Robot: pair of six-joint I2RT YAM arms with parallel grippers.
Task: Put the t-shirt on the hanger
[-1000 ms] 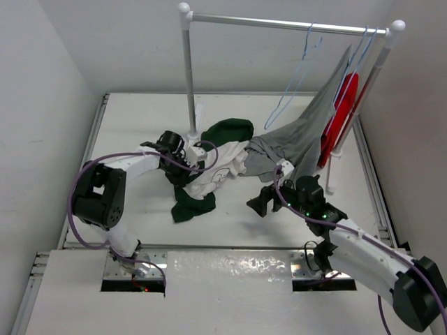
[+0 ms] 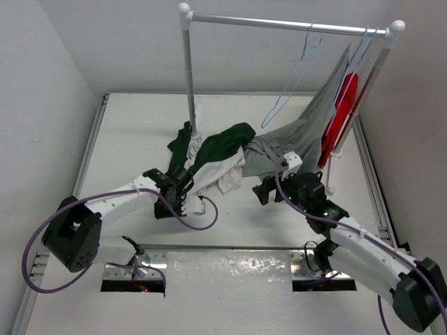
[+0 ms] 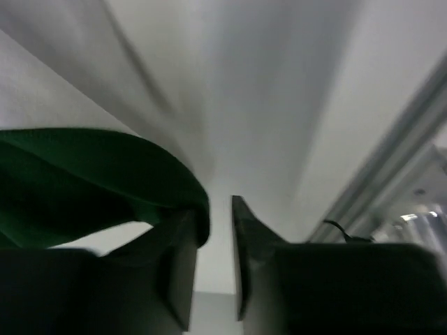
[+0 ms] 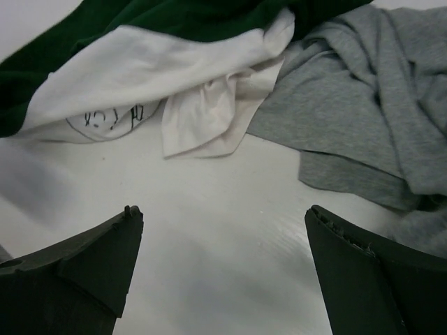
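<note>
A white and dark green shirt with a printed design (image 2: 218, 148) lies crumpled at the middle left, seen also as white cloth with green (image 4: 143, 66). My left gripper (image 2: 178, 206) is over it near the front left; in its blurred wrist view green cloth (image 3: 105, 181) reaches the fingertips, and whether they grip it is unclear. My right gripper stands open above bare table, in front of the cloth. Light blue hangers (image 2: 290, 91) hang from the rail.
A grey cloth (image 2: 286, 143) drapes from the rack to the table on the right, beside a red cloth (image 2: 339, 118). The metal rail (image 2: 258, 22) spans the back. The table (image 2: 237, 216) is clear in front.
My left arm has moved toward the front left. The shirt has shifted and refolded, green now upward at the middle. The right arm has barely moved.
</note>
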